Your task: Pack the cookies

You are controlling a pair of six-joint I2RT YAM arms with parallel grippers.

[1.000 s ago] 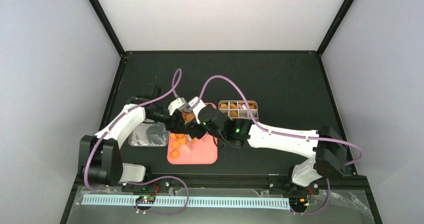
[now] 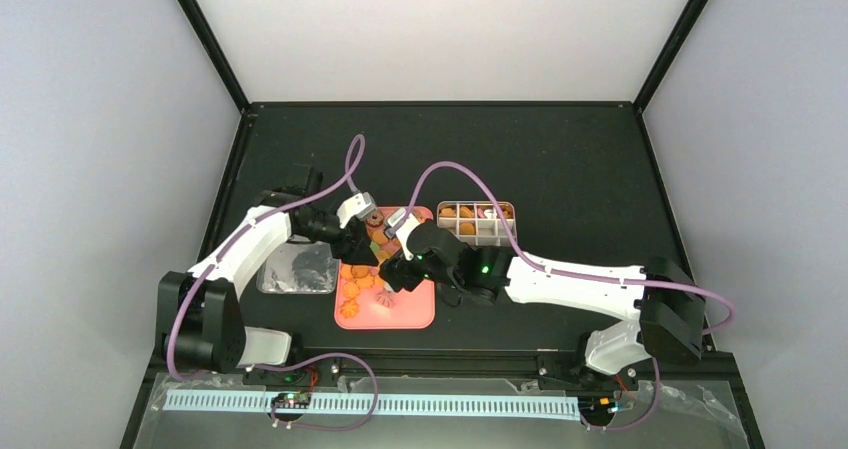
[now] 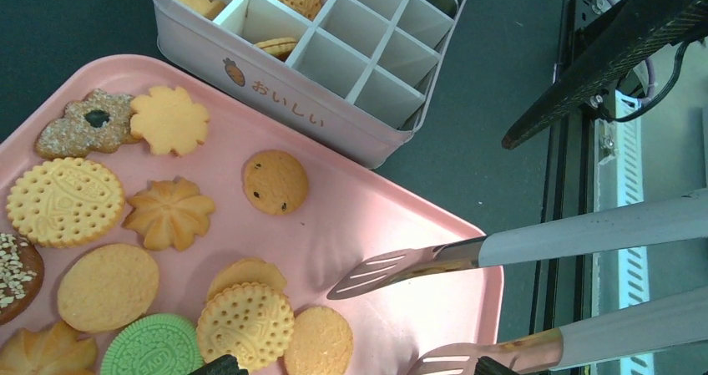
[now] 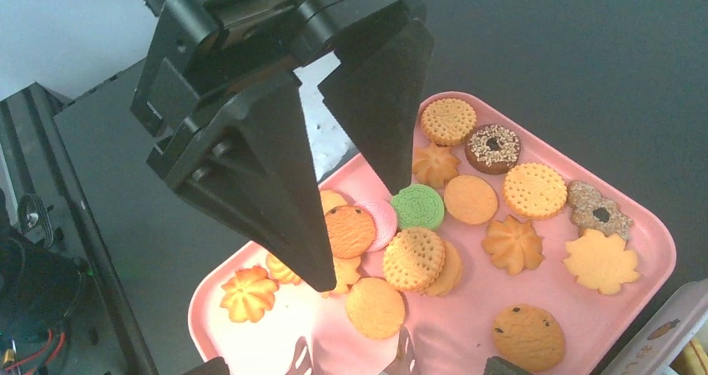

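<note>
Assorted cookies lie on the pink tray [image 2: 400, 319], among them a green round cookie [image 4: 418, 207] and a small round cookie with dark specks [image 3: 275, 182]. The divided box [image 3: 355, 144] stands against the tray's side; some compartments hold cookies, others are empty. Slotted metal tongs [image 3: 522, 247] have their tips over the tray, apart, with no cookie between them. They reach in from the right gripper [image 2: 392, 276]; its hold on the handles is hidden. In the right wrist view my left gripper is open above the cookies, nothing between its fingers.
A clear plastic-covered container [image 2: 298, 269] sits left of the tray. Both arms are close together over the tray. The dark table [image 2: 450, 149] behind is free. One right finger [image 3: 597, 66] shows high at the right of the left wrist view.
My right gripper has shifted a little toward the front and right over the tray, and the tongs have moved along. The left arm has hardly moved.
</note>
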